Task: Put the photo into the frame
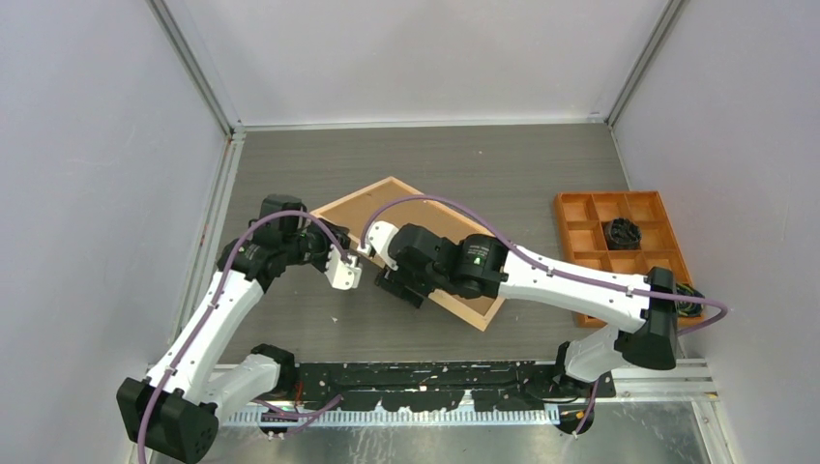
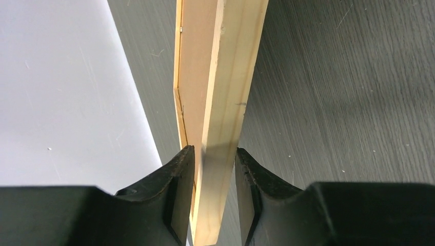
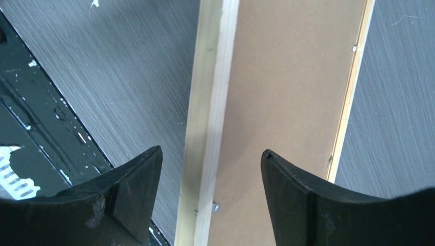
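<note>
The wooden frame [image 1: 462, 309] lies at a slant on the grey table, its brown backing panel [image 3: 287, 102] facing up. No separate photo can be made out. At the frame's left end, my left gripper is partly open around the near wooden bar [image 2: 225, 113]; the bar runs between its fingers with slim gaps beside it. Above the same near side, further right, my right gripper is open. One finger [image 3: 146, 177] is over the table outside the bar, the other over the panel, with clear space to the bar on both sides.
An orange compartment tray [image 1: 571, 208] stands at the right, holding a black coil [image 1: 623, 234] and a dark cable bundle [image 1: 688, 302]. The table [image 1: 522, 155] is clear behind the frame. White walls close off the left, back and right.
</note>
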